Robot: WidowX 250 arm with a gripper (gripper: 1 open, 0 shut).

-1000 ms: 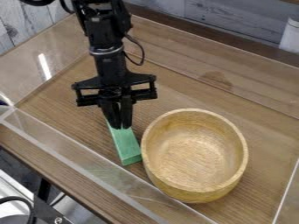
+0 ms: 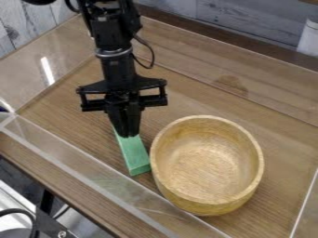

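Note:
My black gripper [image 2: 125, 125] hangs at the centre-left, fingers pointing down at the top end of a green bar [image 2: 136, 155] lying on the wooden table. The fingers look close together over that end; whether anything is between them is hard to tell. The bar slants toward the lower middle, its near end beside a round tan bowl [image 2: 206, 160].
The bowl takes up the right front of the table [image 2: 224, 79]. Bare wood lies behind and to the right. A white cylinder [image 2: 311, 37] stands at the far right back. A clear strip runs along the near left edge.
The bar and bowl have stayed in place.

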